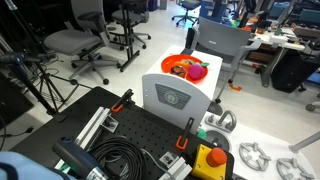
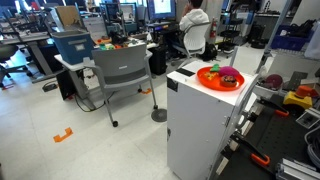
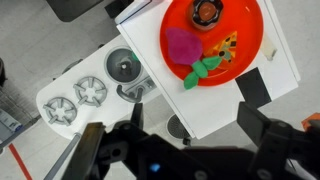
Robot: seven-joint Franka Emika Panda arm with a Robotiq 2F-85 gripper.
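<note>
In the wrist view my gripper stands open at the lower edge, its dark fingers apart with nothing between them. Above and ahead of it a red plate (image 3: 238, 68) rests on a white surface. On the plate lie a chocolate donut (image 3: 207, 12), a purple-pink vegetable (image 3: 184, 45) with green leaves (image 3: 203, 70), and a pizza slice (image 3: 225, 47). Exterior view 2 has the same plate (image 2: 208, 81) on top of a white cabinet (image 2: 190, 120). Neither exterior view shows the gripper clearly.
Beside the white surface sits a toy stove with a sink (image 3: 123, 66) and burners (image 3: 90, 91). A yellow box with a red button (image 1: 211, 160) and a coil of black cable (image 1: 118, 158) lie near the robot base. Chairs stand behind.
</note>
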